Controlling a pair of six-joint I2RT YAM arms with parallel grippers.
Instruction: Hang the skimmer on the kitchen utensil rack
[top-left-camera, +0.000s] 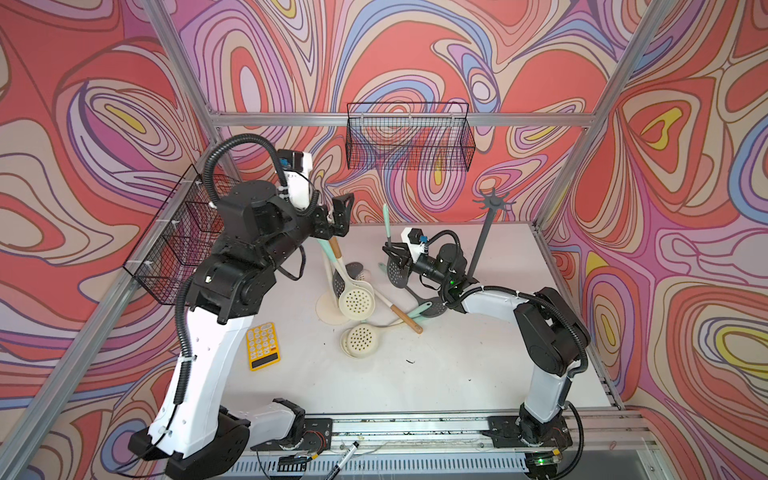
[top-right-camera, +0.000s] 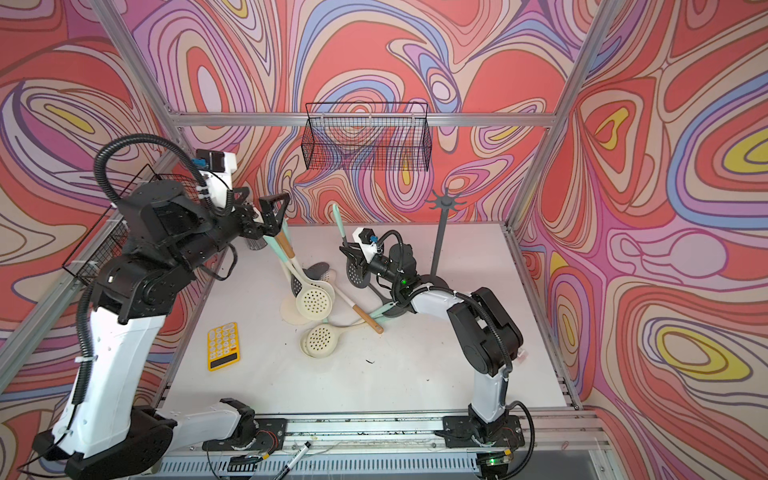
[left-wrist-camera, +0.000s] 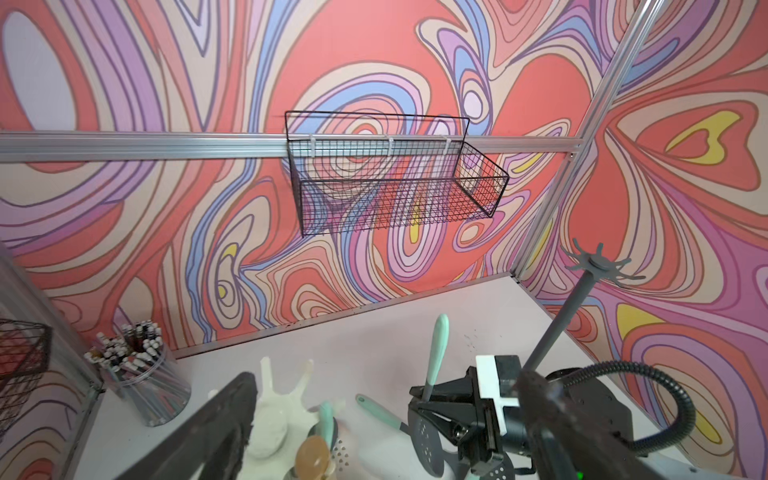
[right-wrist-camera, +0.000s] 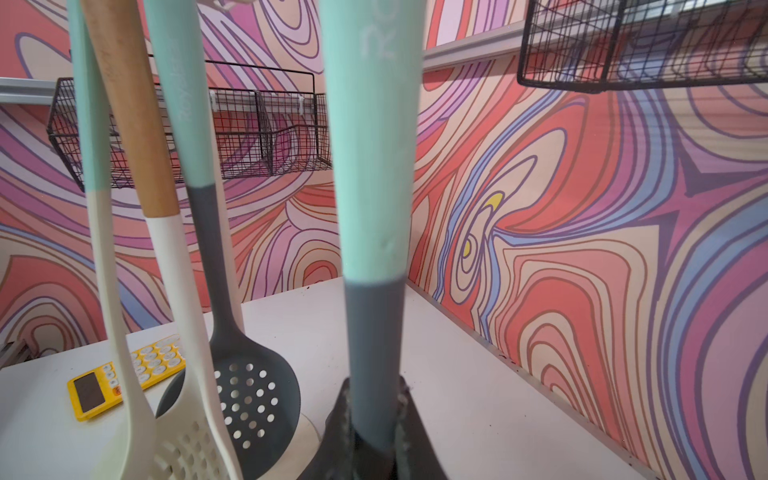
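A grey skimmer (top-left-camera: 398, 273) with a mint handle (left-wrist-camera: 437, 348) stands upright, handle up and perforated head down. My right gripper is shut on its grey shaft just below the handle. To the right rises the grey utensil rack (left-wrist-camera: 598, 265), its hooks bare. The cream rack (left-wrist-camera: 276, 416) at the left bears several utensils, among them a white skimmer with a wooden handle (right-wrist-camera: 132, 104) and a grey skimmer (right-wrist-camera: 260, 400). Above and beside those handles is my left gripper (top-left-camera: 342, 214), open and empty, its fingers (left-wrist-camera: 228, 424) wide apart in the left wrist view.
More utensils lie on the table between the racks, including a wooden handle (top-left-camera: 406, 320) and a cream skimmer (top-left-camera: 362, 340). A yellow calculator (top-left-camera: 262, 345) and a pen cup (left-wrist-camera: 152, 392) are at the left. Wire baskets (top-left-camera: 409, 144) hang behind and left. The front right is clear.
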